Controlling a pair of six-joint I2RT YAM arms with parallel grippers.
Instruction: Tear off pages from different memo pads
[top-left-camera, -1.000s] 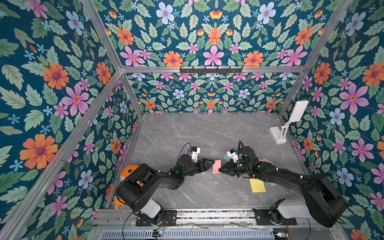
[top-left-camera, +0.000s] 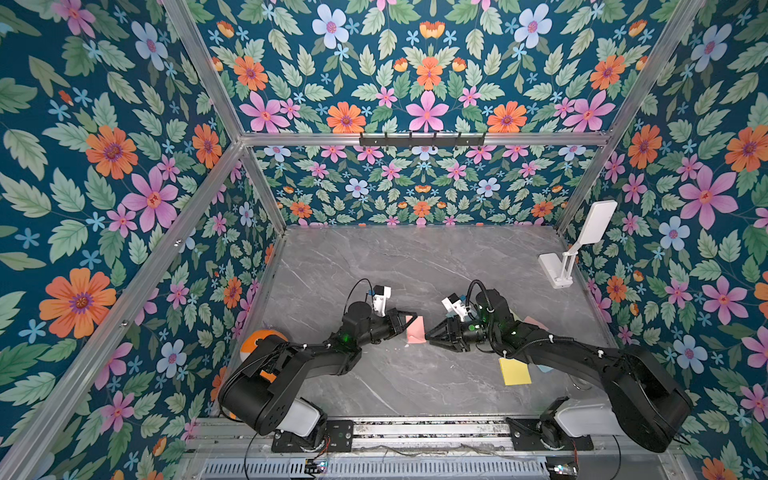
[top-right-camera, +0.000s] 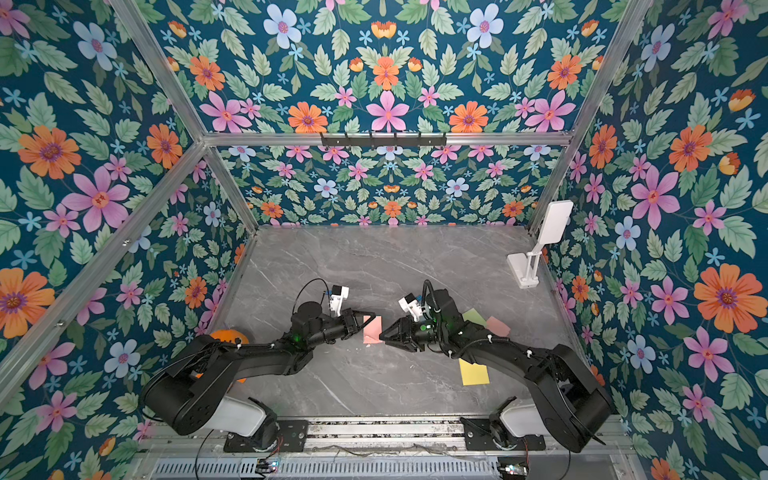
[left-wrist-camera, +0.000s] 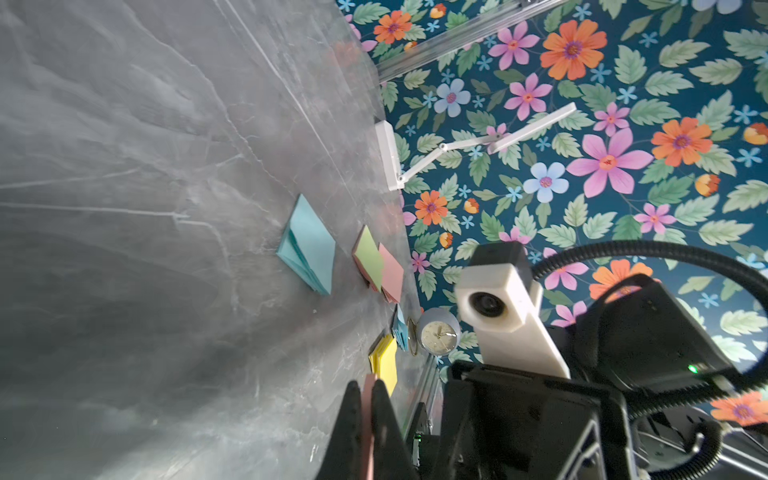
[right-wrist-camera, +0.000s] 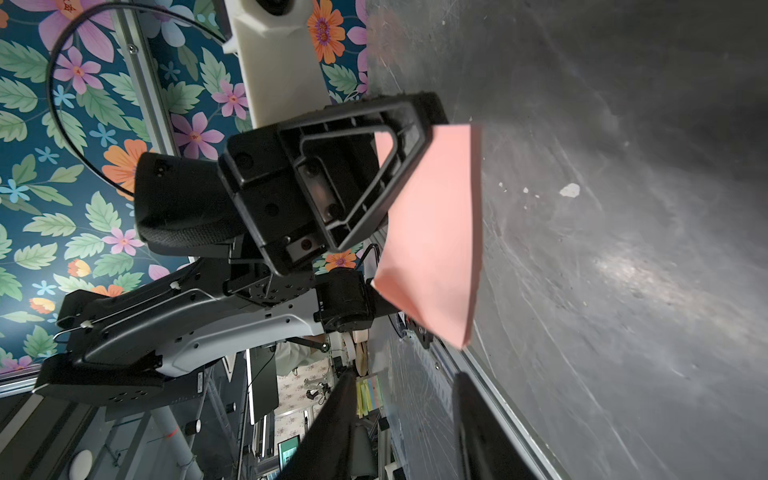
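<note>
A pink memo sheet (right-wrist-camera: 432, 240) is held flat at mid-table, its side pinched in my left gripper, which is shut on it. The sheet's thin edge shows between those fingers in the left wrist view. My right gripper stands partly open to the right of the sheet, nothing between its fingers. Memo pads lie to the right: a blue one (left-wrist-camera: 308, 248) with lifted layers, a light green one (left-wrist-camera: 368, 257), a pink one (left-wrist-camera: 390, 273), another blue one (left-wrist-camera: 400, 328) and a yellow one (top-left-camera: 516, 372). The right arm hides some of them from above.
A white lamp (top-left-camera: 561, 268) stands at the back right and a round clock (left-wrist-camera: 440, 336) near the right side. By the left arm's base sits an orange object (top-left-camera: 256, 342), partly covered. The back left and back middle of the table are bare.
My left gripper has carried the pink sheet leftward. The right gripper also shifted slightly left; a gap now shows between it and the sheet, which it met earlier.
</note>
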